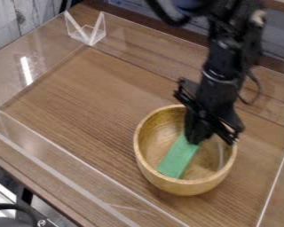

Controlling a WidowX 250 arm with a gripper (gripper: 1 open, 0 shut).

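Note:
A yellow bowl (153, 168) stands on the wooden table with a long green object (177, 160) lying in it. The black gripper (197, 131) reaches down over the back part of the bowl, its tip partly over the green object's upper end. The fingertips are small and dark, and nothing clearly shows between them; the gripper looks shut.
The wooden table (74, 115) is clear to the left. A white wire-like object (85, 28) stands at the back left. Black cables or hardware (20, 213) show at the lower left corner.

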